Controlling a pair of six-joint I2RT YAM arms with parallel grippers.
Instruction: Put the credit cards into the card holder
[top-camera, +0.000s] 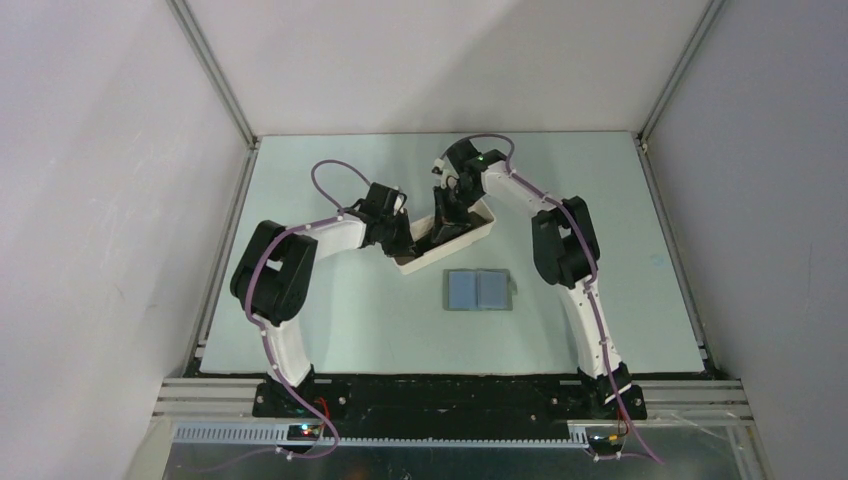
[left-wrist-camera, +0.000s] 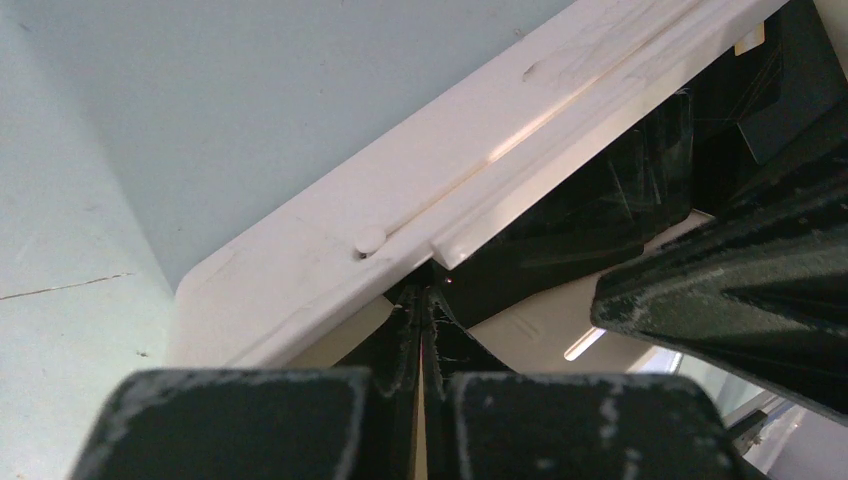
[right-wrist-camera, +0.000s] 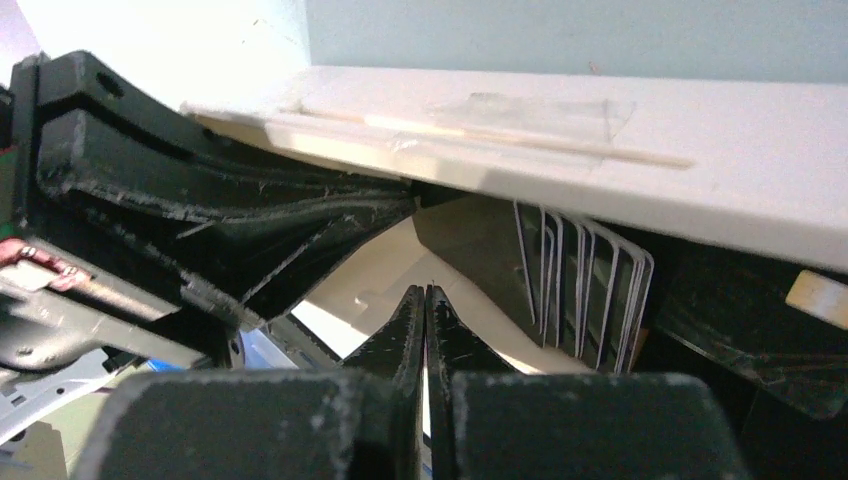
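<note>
Dark credit cards (right-wrist-camera: 630, 290) stand and lean in a white box (top-camera: 440, 260), their thin edges showing in the right wrist view. At the box's left end my left gripper is shut, its tips against the dark cards (left-wrist-camera: 540, 270); no card is clearly seen between them. My right gripper is shut over the box with nothing between its fingers, and the cards lie outside them, to the right in its own view. Below the box in the top view, the card holder (top-camera: 478, 290) lies flat, showing two blue panels.
The box's long white rim (right-wrist-camera: 560, 120) runs close beside both grippers. In the right wrist view, the left gripper's dark fingers (right-wrist-camera: 300, 220) reach in from the left. Most of the table (top-camera: 390, 330) around the box and holder is clear.
</note>
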